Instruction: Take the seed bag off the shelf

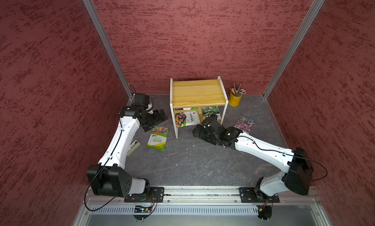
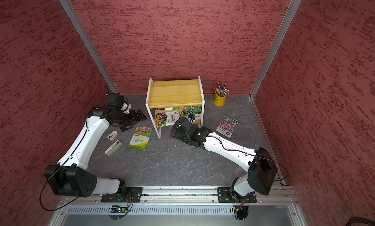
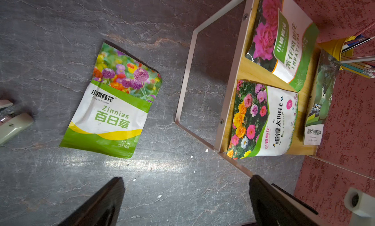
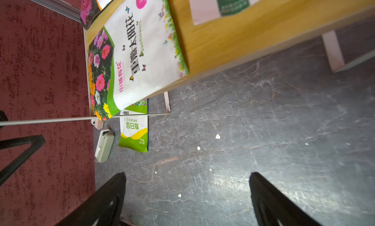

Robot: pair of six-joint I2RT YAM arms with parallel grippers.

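Observation:
On the lower board of the wooden shelf (image 1: 199,92) lies the sunflower seed bag (image 1: 188,118), its front corner reaching past the board's edge in the right wrist view. Behind it on the same board is an Impatiens bag (image 3: 289,42), and to the right a green gourd bag (image 1: 211,111). My right gripper (image 1: 204,133) is open in front of the shelf, apart from the bags. Left of the shelf, my left gripper (image 1: 155,120) hangs open above the table, behind the Zinnias bag (image 3: 113,104). Nothing is between either pair of fingers.
A purple-flowered bag (image 2: 227,126) lies on the table right of the shelf. A yellow pencil cup (image 2: 219,99) stands behind it. At the left are a stapler (image 2: 113,147) and a small pale object (image 2: 112,135). The front middle of the table is clear.

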